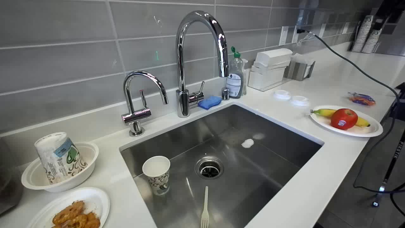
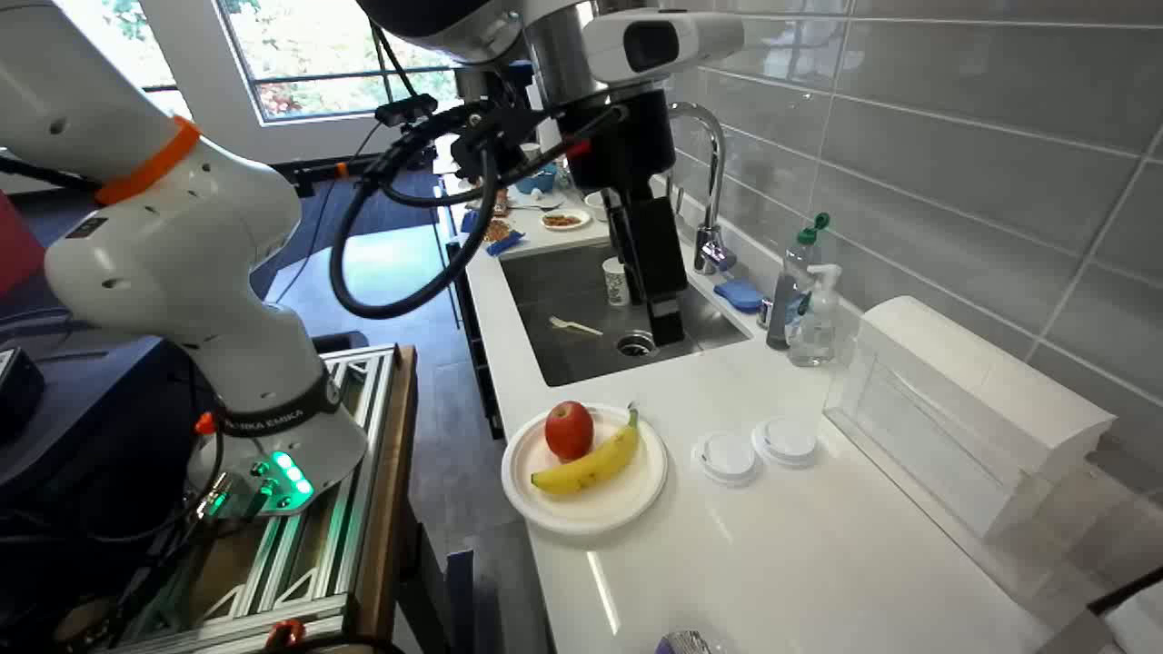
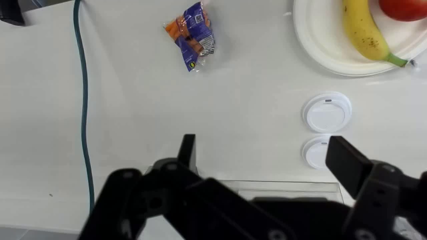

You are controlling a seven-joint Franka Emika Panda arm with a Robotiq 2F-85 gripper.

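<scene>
My gripper is open above the white counter, and bare counter shows between its spread fingers. In the second exterior view the black gripper (image 2: 662,316) hangs from the arm, in front of the sink from that angle. A white plate (image 2: 583,523) carries a red apple (image 2: 569,430) and a yellow banana (image 2: 594,467). Two white cup lids (image 3: 327,114) lie beside the plate; the right finger partly covers the lower one. Toward the top of the wrist view rests a purple-and-orange snack bag (image 3: 192,36). The first exterior view shows part of the black gripper in the top right corner.
The steel sink (image 1: 243,171) holds an upright paper cup (image 1: 156,174) and a fork (image 1: 205,209). Faucets, a blue sponge (image 1: 209,102) and a soap bottle (image 1: 236,76) line its back. A clear napkin holder (image 2: 927,425) stands by the wall. A cable (image 3: 84,100) crosses the counter.
</scene>
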